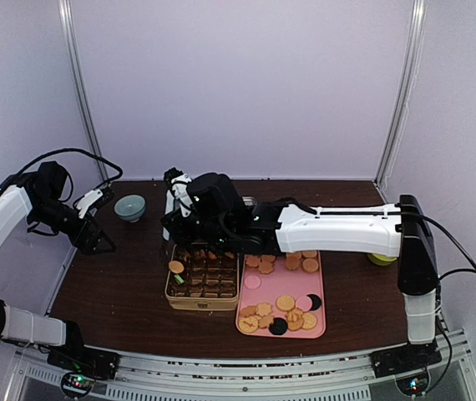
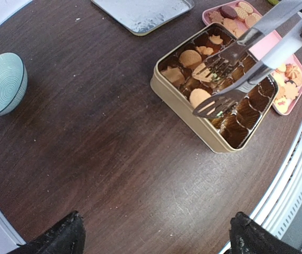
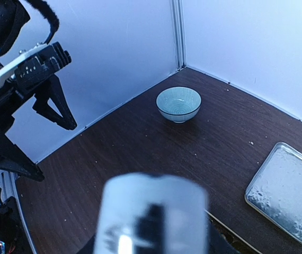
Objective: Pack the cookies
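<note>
The cookie tin (image 1: pixel 200 302) sits mid-table, partly filled, its divided compartments showing in the left wrist view. My right gripper holds slotted tong-like tips over the tin's left side, with a round cookie (image 2: pixel 198 96) at the lower tip; whether it is gripped or resting cannot be told. In the right wrist view the blurred handle end of the tongs fills the bottom centre. The pink tray (image 1: pixel 280 288) of assorted cookies lies right of the tin. My left gripper (image 1: pixel 96 234) hangs open and empty at the table's left.
A blue bowl (image 1: pixel 129 206) stands at the back left. A metal tray (image 3: pixel 283 193) lies behind the tin. A green bowl (image 1: pixel 382 259) is at the right, partly behind my right arm. The left front table is clear.
</note>
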